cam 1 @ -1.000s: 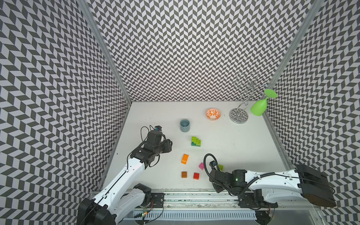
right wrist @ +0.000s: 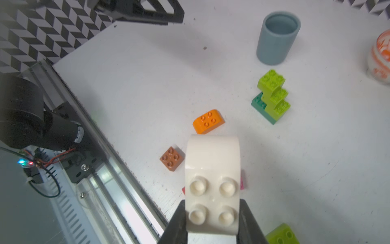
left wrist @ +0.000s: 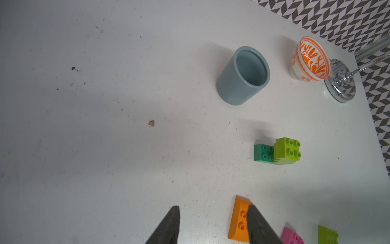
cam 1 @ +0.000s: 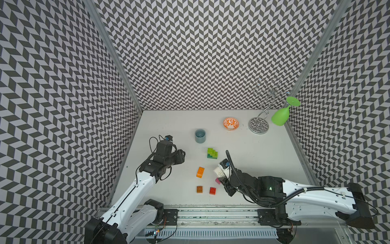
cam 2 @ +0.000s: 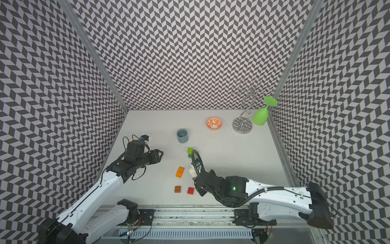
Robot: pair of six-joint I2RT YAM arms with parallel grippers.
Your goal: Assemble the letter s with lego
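My right gripper is shut on a white brick (right wrist: 212, 158), held above the near-middle table. My left gripper hovers at left-middle with fingers apart and nothing between them. A green stack (right wrist: 271, 83) on a teal brick (right wrist: 260, 105) stands at mid-table. In front of it lie an orange brick (right wrist: 208, 120), a brown brick (right wrist: 170, 156), a red brick (cam 1: 212, 190), a pink brick (left wrist: 290, 236) and a separate lime brick (right wrist: 282, 235).
A blue-grey cup (cam 1: 199, 136) stands behind the stack, an orange-patterned bowl (cam 1: 230, 123) farther back. A metal rack (cam 1: 258, 125) with a green glass (cam 1: 280, 116) is at back right. The table's left and right middle are fairly clear.
My right gripper has risen and moved toward the back and slightly left with the white brick. The left arm has shifted slightly left and up.
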